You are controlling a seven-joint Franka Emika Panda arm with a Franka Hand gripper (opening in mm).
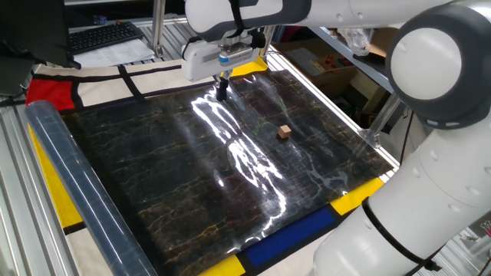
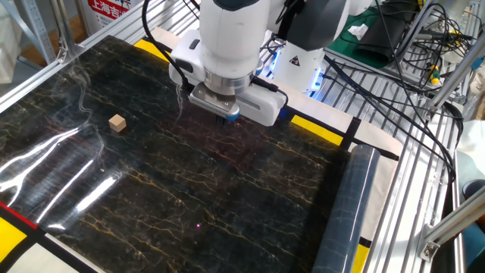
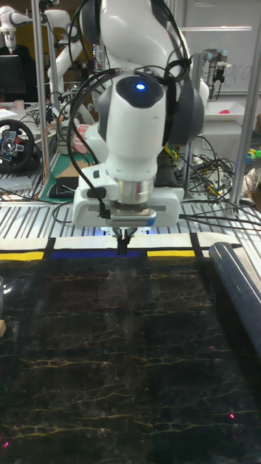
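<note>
A small wooden cube (image 1: 284,132) lies on the dark marbled sheet (image 1: 153,169), right of the bright glare in exterior view 1. The same cube (image 2: 117,123) sits toward the upper left in exterior view 2; only an edge of the cube (image 3: 1,328) enters exterior view 3 at the left. My gripper (image 3: 122,251) points down with its black fingers together and nothing visible between them. In exterior view 1 the gripper (image 1: 222,96) hangs above the sheet, well apart from the cube. From exterior view 2, the fingertips are mostly hidden beneath the hand.
The sheet's rolled end (image 1: 88,184) forms a raised tube along one side. Metal rails and a post (image 1: 387,115) stand beyond the sheet. A keyboard (image 1: 103,35) lies off to the side. Apart from the cube, the sheet's flat surface is clear.
</note>
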